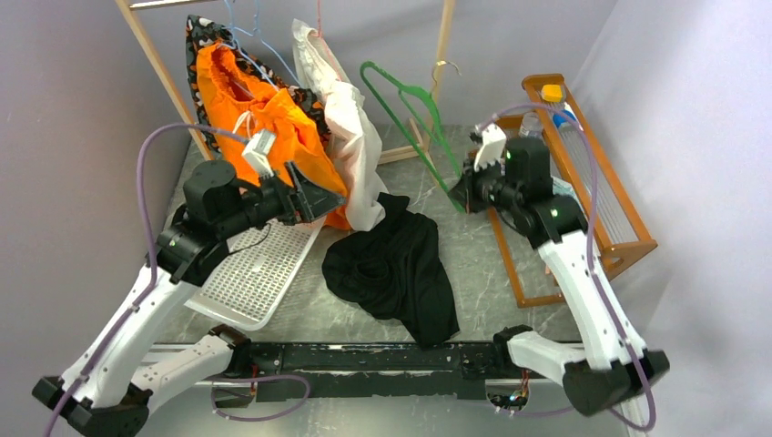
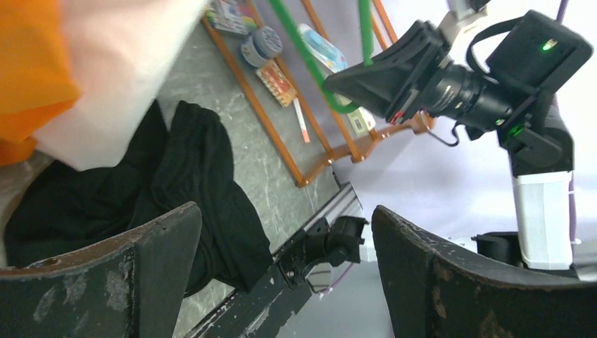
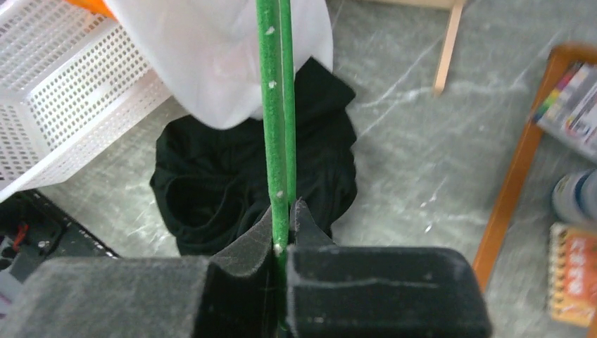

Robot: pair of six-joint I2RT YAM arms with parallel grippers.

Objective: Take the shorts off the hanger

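An empty green hanger (image 1: 391, 108) is held by its lower end in my right gripper (image 1: 464, 196), whose fingers are shut on it; in the right wrist view its bar (image 3: 274, 134) runs between them. Black shorts (image 1: 387, 273) lie crumpled on the grey floor, below and between the arms. My left gripper (image 1: 314, 200) is open and empty, close beside hanging orange shorts (image 1: 264, 127) and a white garment (image 1: 355, 155), above the black shorts as seen in the left wrist view.
A white perforated basket (image 1: 250, 282) lies at the left under my left arm. A wooden rack with hangers stands at the back. A wooden shelf (image 1: 628, 237) with small items stands at the right, near the right arm. Walls bound both sides.
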